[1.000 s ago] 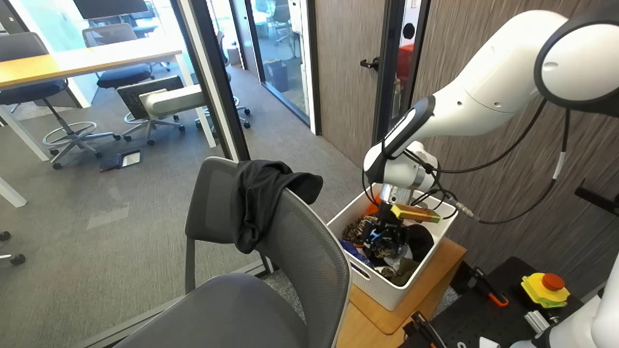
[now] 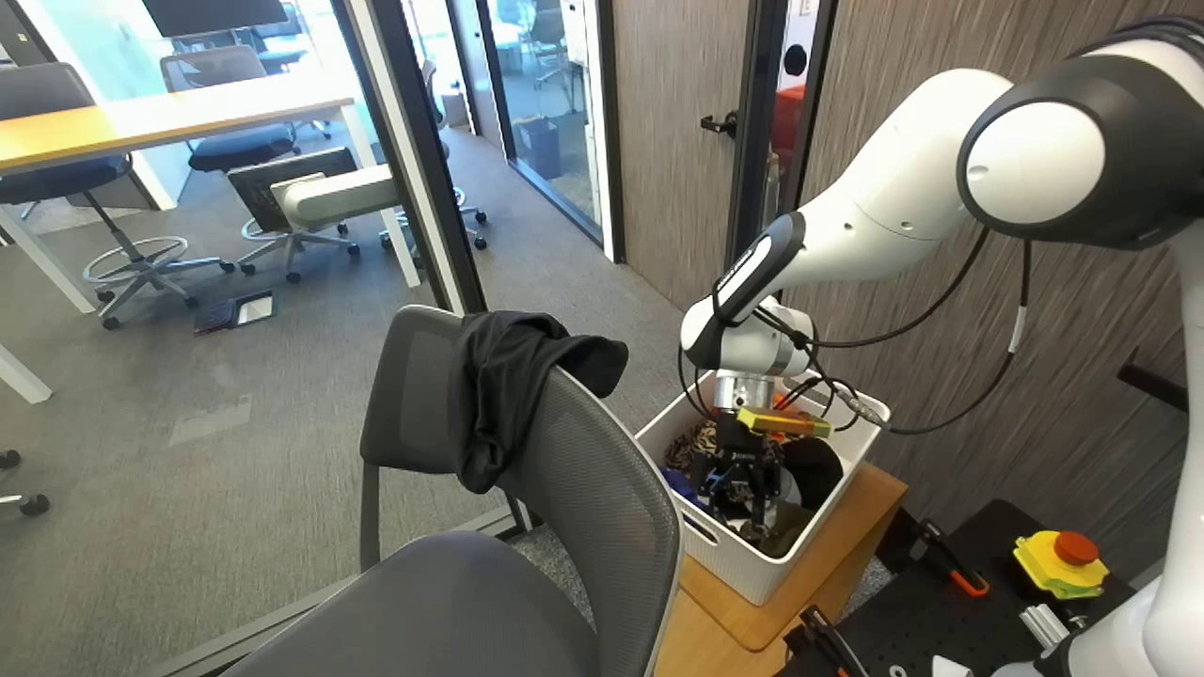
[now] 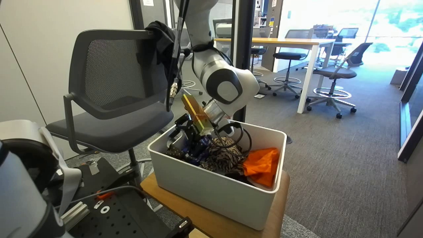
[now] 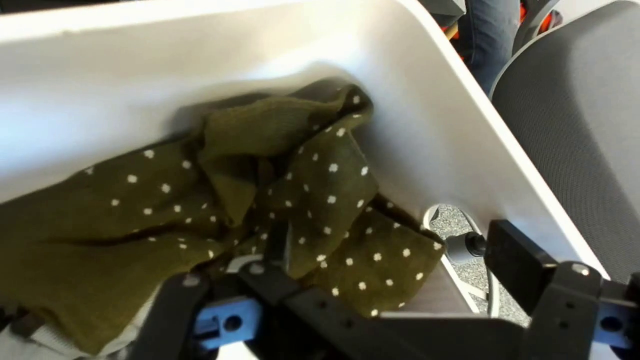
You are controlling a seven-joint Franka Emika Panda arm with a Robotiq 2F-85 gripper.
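Down inside the white bin (image 3: 214, 189) is my gripper, its two fingers wide apart with nothing held between them. Olive cloth with white dots (image 4: 336, 198) lies crumpled in the bin's corner, below and ahead of the fingers in the wrist view. One finger (image 4: 519, 264) is close to the bin wall with the handle hole; the other is over the cloth. Elsewhere in the bin are an orange cloth (image 3: 263, 162), a striped cloth (image 3: 224, 152) and a black cloth (image 2: 813, 468). Blue cloth (image 2: 680, 483) shows by the near wall.
A grey chair (image 2: 564, 485) with a black garment (image 2: 508, 384) over its back stands close beside the bin. The bin rests on a wooden surface (image 3: 174, 200). A black perforated board (image 3: 119, 214) with tools lies nearby. Cables (image 2: 959, 423) hang from the arm.
The arm and gripper have shifted left in exterior view 1, toward the chair side of the bin, and slightly lower. Bin and chair stay where they were.
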